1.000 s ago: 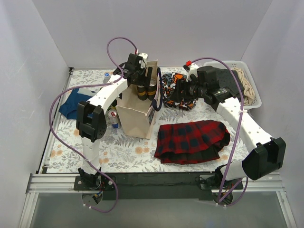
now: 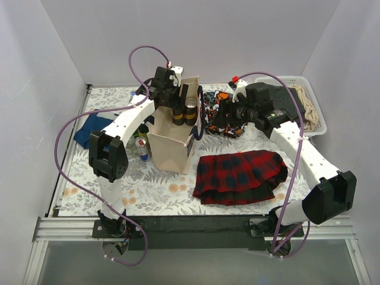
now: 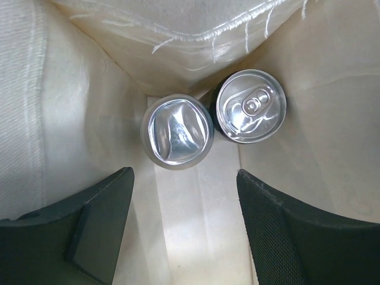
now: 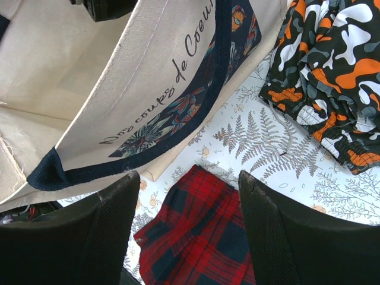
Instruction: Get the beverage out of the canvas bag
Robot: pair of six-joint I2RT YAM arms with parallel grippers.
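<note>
The cream canvas bag [image 2: 167, 153] stands open on the table, left of centre. Inside it two dark cans stand upright side by side, one can [image 2: 190, 113] against the right wall and the other can [image 2: 177, 116] beside it. From the left wrist view, one metal end [image 3: 178, 132] is dented and the other can's lid [image 3: 251, 107] carries a pull tab. My left gripper is over the bag's mouth, its fingers parted with nothing between them. To the right of the bag, my right gripper hangs open and empty over the table.
A silver-blue can [image 2: 142, 148] stands outside the bag's left side. A red checked cloth [image 2: 237, 175] lies at front centre, and a patterned camouflage cloth [image 4: 332, 71] lies right of the bag. A white basket [image 2: 320, 113] sits at the back right.
My left arm has shifted slightly to the left above the bag over the last second. The cans remain inside, and the right arm has stayed still.
</note>
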